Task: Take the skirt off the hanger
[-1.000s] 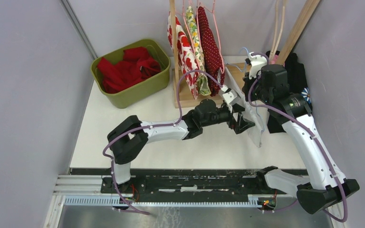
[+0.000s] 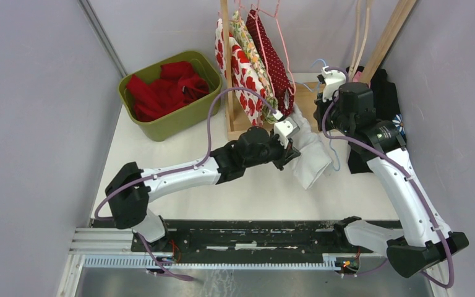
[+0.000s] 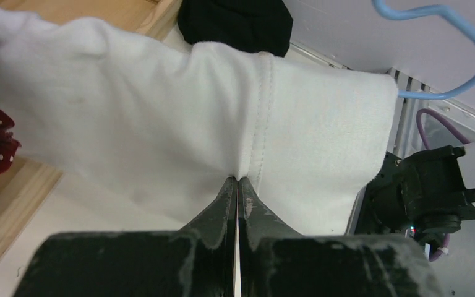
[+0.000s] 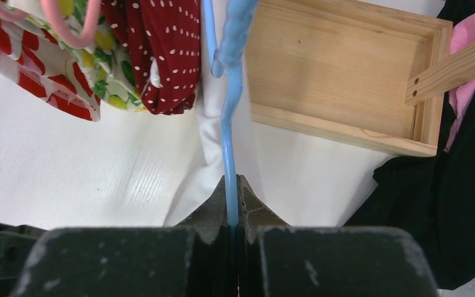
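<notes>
The white skirt hangs at mid-table, drawn out to the left. My left gripper is shut on its cloth; in the left wrist view the closed fingertips pinch the fabric beside a stitched seam. A blue hanger shows its near end clear of the skirt's right edge, and that curved end is also in the left wrist view. My right gripper is shut on the blue hanger's stem. How much of the hanger is inside the skirt is hidden.
Patterned garments hang on pink hangers from the wooden rack, close to the skirt's far end. A green bin with red cloth stands at the back left. Black cloth lies at right. The front left table is clear.
The left gripper has closed onto the skirt and moved left, the cloth with it. The hanger's near end now shows outside the skirt. The right arm has hardly moved.
</notes>
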